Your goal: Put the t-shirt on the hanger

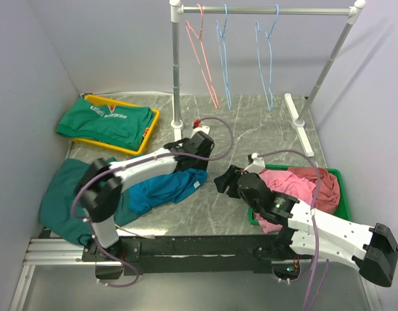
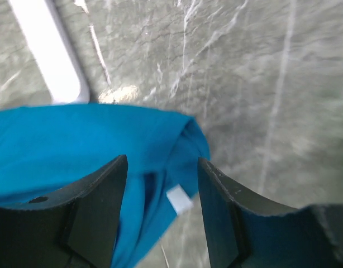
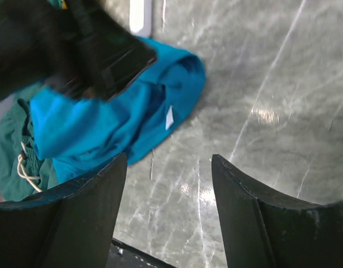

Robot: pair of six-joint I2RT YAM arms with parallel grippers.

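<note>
A blue shirt [image 1: 161, 190] lies crumpled on the table left of centre, a white tag at its right end. Above that end is my left gripper [image 1: 200, 162]; in the left wrist view its fingers [image 2: 109, 192] stand apart over the blue cloth [image 2: 132, 134], holding nothing. My right gripper [image 1: 225, 184] is over bare table to the right of the shirt, open and empty between its fingers. From the rail hang a red hanger [image 1: 204, 61] and two blue hangers, one [image 1: 225, 61] beside the red one, the other [image 1: 266, 61] farther right.
At the back left is a yellow bin [image 1: 155, 123] with a green shirt [image 1: 108, 124]. Dark green cloth [image 1: 59, 197] lies beside the blue shirt. A green bin [image 1: 345, 210] at right holds pink clothes [image 1: 293, 184]. Free tabletop spans the middle.
</note>
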